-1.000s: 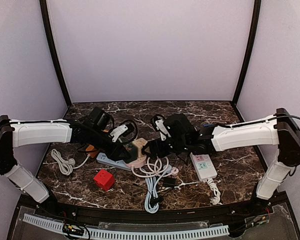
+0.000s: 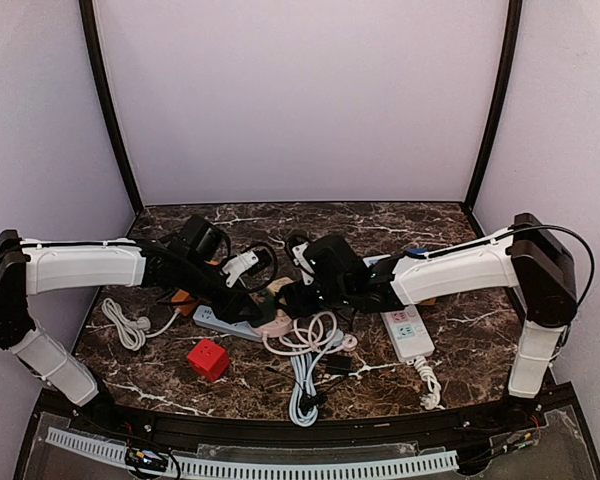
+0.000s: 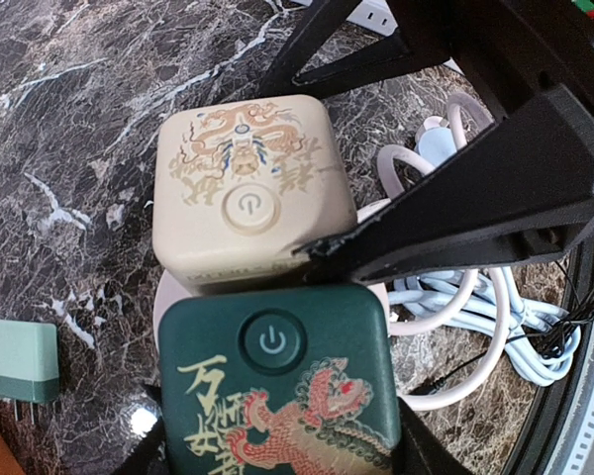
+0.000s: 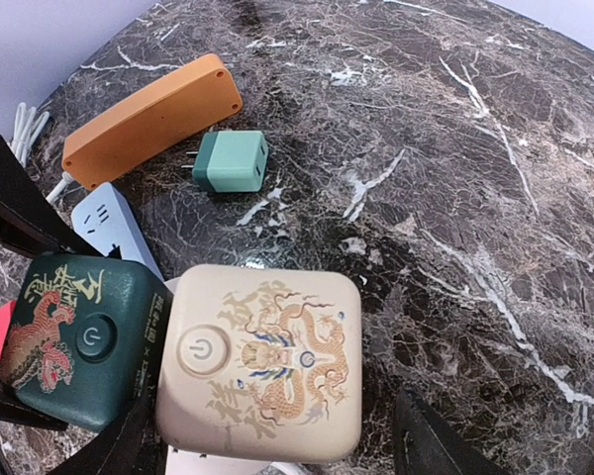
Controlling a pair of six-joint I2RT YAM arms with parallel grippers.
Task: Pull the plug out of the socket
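A dark green cube plug with a red dragon sits between the fingers of my left gripper, which is shut on it. Right beside it stands a cream cube plug with a dragon print. My right gripper has its fingers on either side of the cream cube; in the right wrist view a gap shows between the cube and the right-hand finger. Beneath both cubes is a pale pink socket with a looped cord, mostly covered, so the prongs are hidden.
Near the left gripper lie a red cube, a light blue power strip and an orange strip with a teal charger close by. A white strip rests on the right. Bundled blue cable lies in front. The back table is clear.
My right gripper has moved left, its fingers coming around the cream cube. The left arm and both cubes look unmoved.
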